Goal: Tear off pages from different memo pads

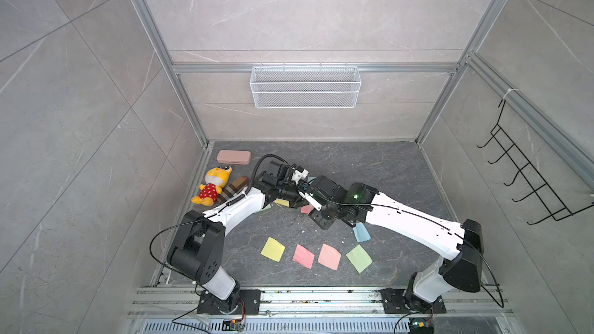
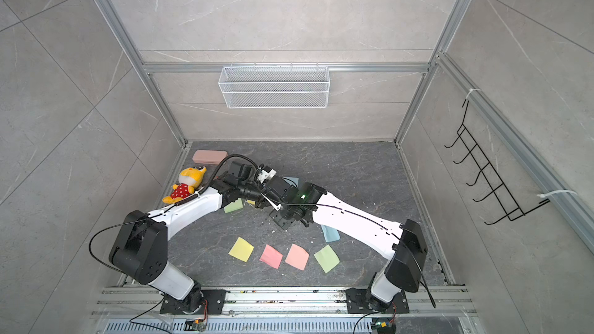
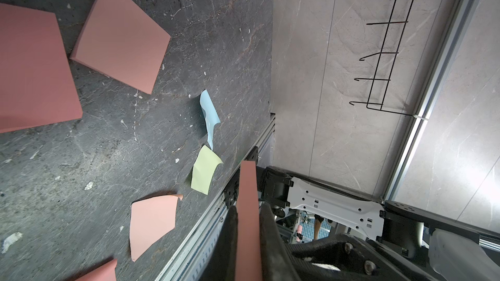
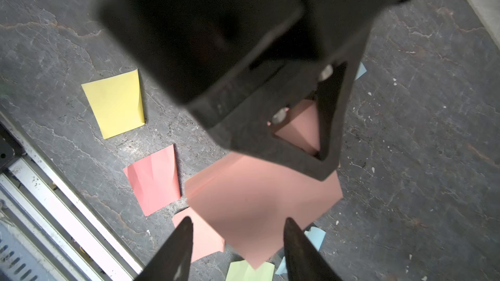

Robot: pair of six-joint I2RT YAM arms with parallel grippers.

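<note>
My left gripper is shut on a salmon memo pad, seen edge-on in the left wrist view. My right gripper is part open above it, its fingertips either side of the pad's loose-looking lower corner (image 4: 250, 203); contact is unclear. Two pink pads (image 3: 122, 36) lie on the floor nearby. Toward the front lie single sheets: yellow (image 1: 272, 248), red-pink (image 1: 303, 256), salmon (image 1: 329, 256), green (image 1: 359, 258) and blue (image 1: 360, 231). Both grippers are largely hidden in the top views.
A plush toy (image 1: 213, 185) and a pink case (image 1: 233, 157) sit at the left. A mesh basket (image 1: 305, 86) hangs on the back wall, a hook rack (image 1: 537, 173) on the right. The back right floor is clear.
</note>
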